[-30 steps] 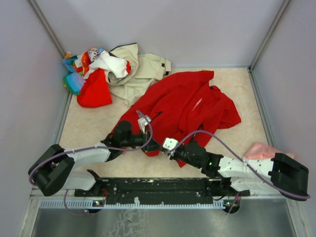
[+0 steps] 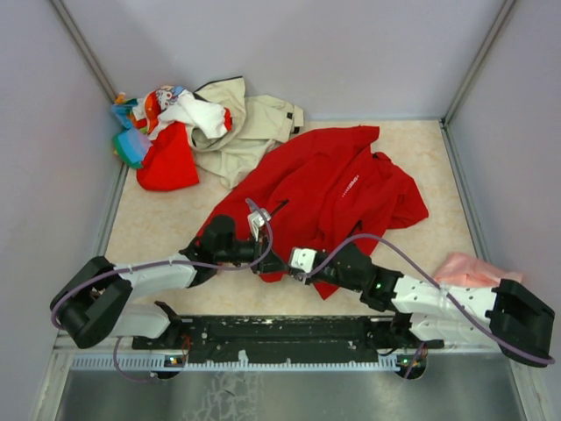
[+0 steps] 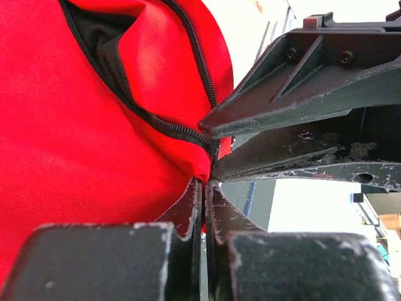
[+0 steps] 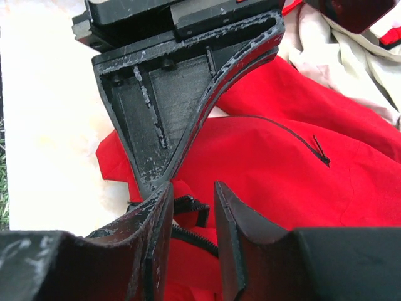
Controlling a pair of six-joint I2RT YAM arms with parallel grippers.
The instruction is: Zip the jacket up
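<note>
The red jacket [image 2: 316, 167] lies spread out, its front hem under both grippers. In the left wrist view my left gripper is shut at the bottom of the black zipper [image 3: 179, 128], fingertips on the red fabric edge; whether anything is between them is unclear. My other gripper's black body reaches in just above, by the zipper ends. In the right wrist view my right gripper is part open over the zipper's lower end [image 4: 194, 241], with red fabric and black tape seen between its fingers.
A pile of beige, white and coloured clothes [image 2: 245, 132] lies at the back left. A pink cloth [image 2: 473, 270] is at the right edge. Bare table [image 2: 140, 219] shows left of the jacket.
My right gripper and arm have shifted slightly toward the front and right. My left arm stays in place, and the jacket looks much the same.
</note>
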